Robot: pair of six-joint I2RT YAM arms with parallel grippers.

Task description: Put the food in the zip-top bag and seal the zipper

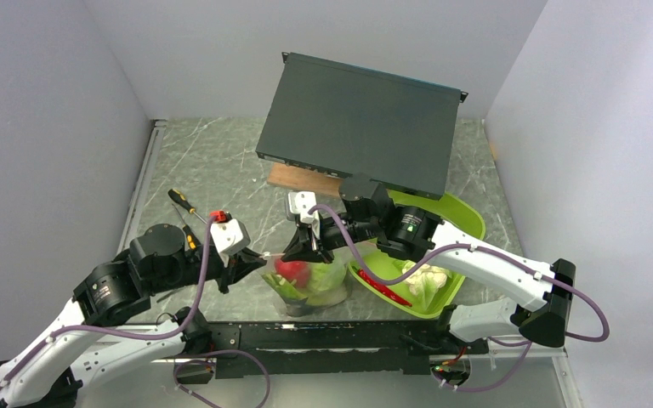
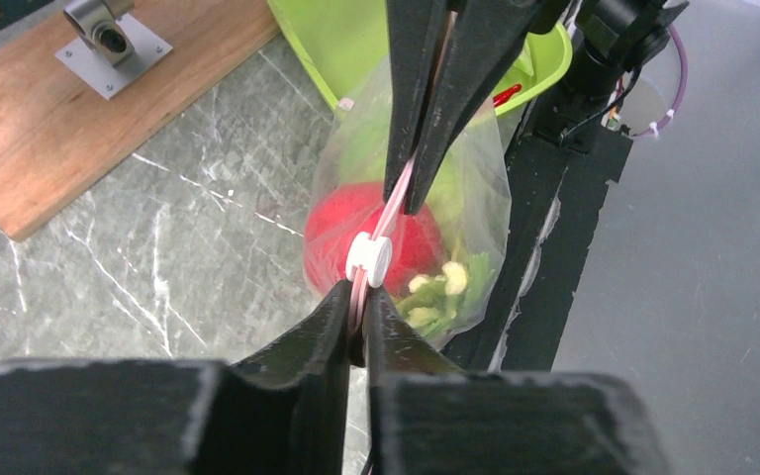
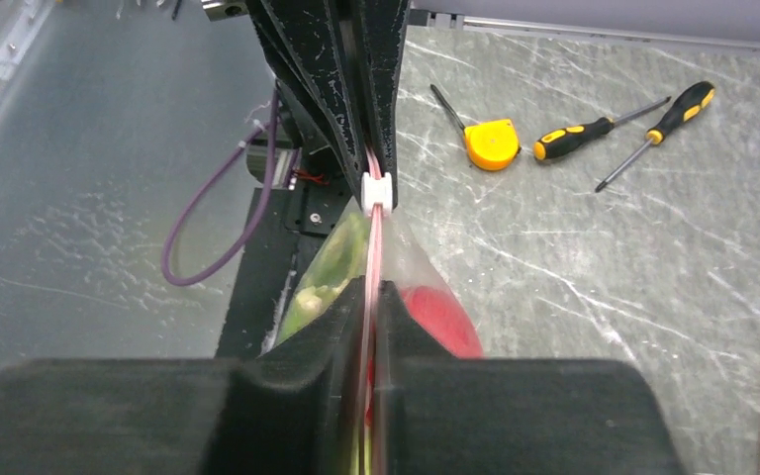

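Inside the clear zip top bag [image 1: 317,289] are a red round food [image 2: 361,228] and green leafy pieces [image 2: 452,287]. Its pinkish zip edge stretches between my two grippers. My left gripper is shut on this edge at the left end, and the white slider [image 2: 369,259] sits right at its tips. Farther along the edge, toward the right end, my right gripper stands slightly open, its fingers close on either side of the strip. A narrow gap shows between them in the right wrist view. The bag hangs below both grippers.
A green basket [image 1: 474,223] with cauliflower [image 1: 425,279] and red peppers [image 1: 383,289] stands to the right. Screwdrivers [image 3: 574,139] and a yellow tape measure [image 3: 492,144] lie at the left. A dark box [image 1: 361,123] and wooden board [image 1: 302,178] are behind.
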